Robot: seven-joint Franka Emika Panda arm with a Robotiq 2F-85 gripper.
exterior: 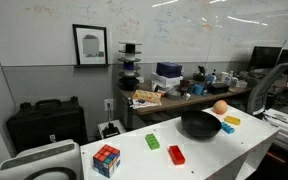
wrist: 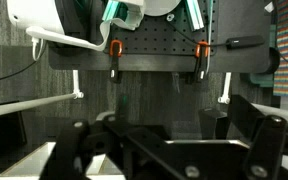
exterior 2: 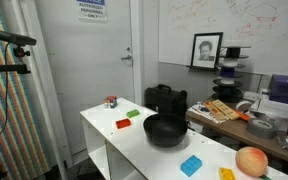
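In the wrist view my gripper is open, its two black fingers wide apart with nothing between them. Below it lie dark floor and a perforated panel [wrist: 164, 40]; no tabletop object shows there. On the white table [exterior: 219, 158] in exterior view 1 are a Rubik's cube [exterior: 106, 160], a green block [exterior: 152, 141], a red block [exterior: 176, 155] and a black bowl [exterior: 199, 124]. A blue block [exterior 2: 191, 165], a yellow block [exterior 2: 226, 174] and a peach-coloured ball [exterior 2: 251, 161] sit to the bowl's right.
Behind the table, a wooden bench [exterior 2: 234, 129] carries pots, a dark box and a tiered rack [exterior: 130, 66]. A black case [exterior: 47, 124] stands at the back left. The table's front middle holds the red block. Loose cables and a dark-handled tool [wrist: 246, 42] show in the wrist view.
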